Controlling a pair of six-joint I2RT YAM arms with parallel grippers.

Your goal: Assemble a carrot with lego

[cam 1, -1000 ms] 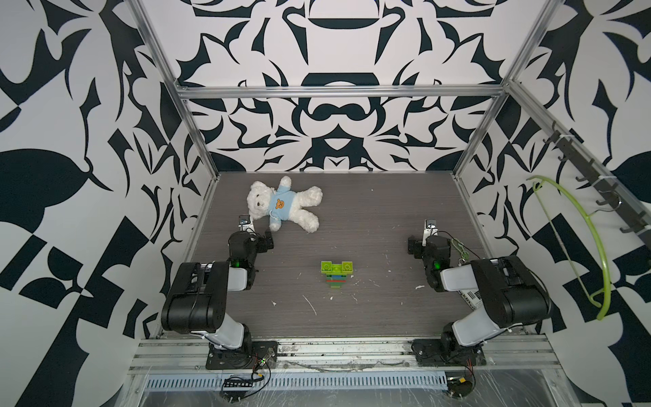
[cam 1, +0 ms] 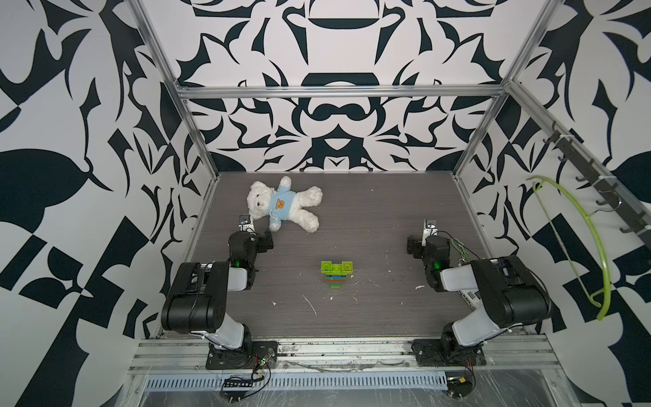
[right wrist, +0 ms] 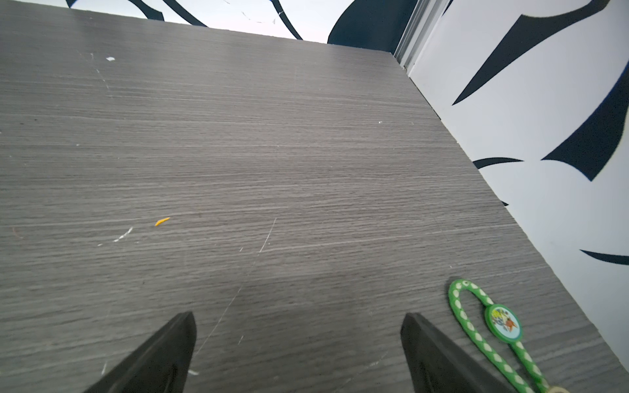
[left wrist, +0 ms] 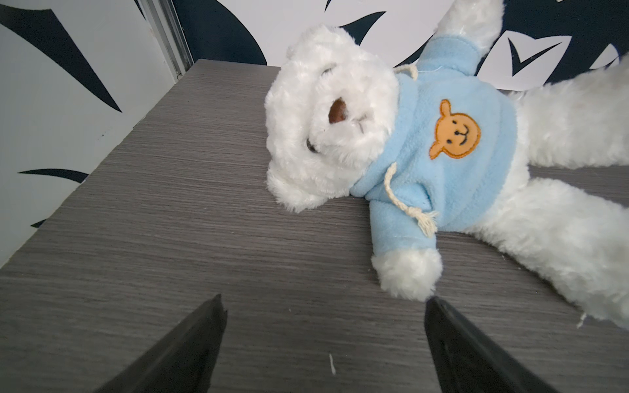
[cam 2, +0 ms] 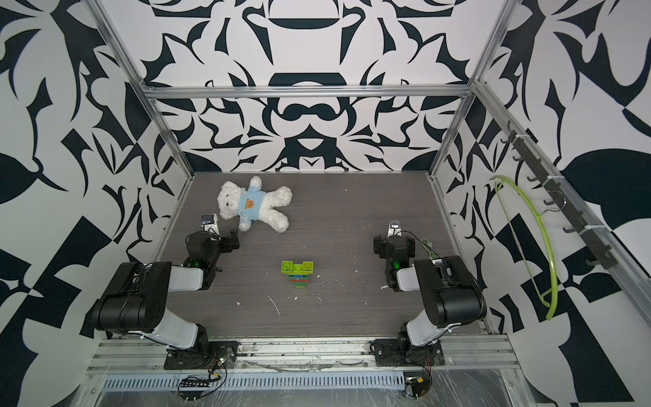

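Note:
A small stacked lego build (cam 1: pixel 336 268) stands alone at the middle of the table, also plain in the top right view as the same lego build (cam 2: pixel 297 268). Its top is bright green with two raised blocks; blue, red and green show below, and its lower side is hard to make out. My left gripper is open and empty, to the left of the build and facing a plush bear. Well to the right of the build, my right gripper also stands open, with only bare table between its fingers.
A white plush bear in a blue shirt lies at the back left. A green patterned looped item (right wrist: pixel 485 327) lies by the right arm. Small scraps dot the table (cam 1: pixel 379 203); its back right is clear. A green hoop (cam 1: pixel 583 237) hangs on the right wall.

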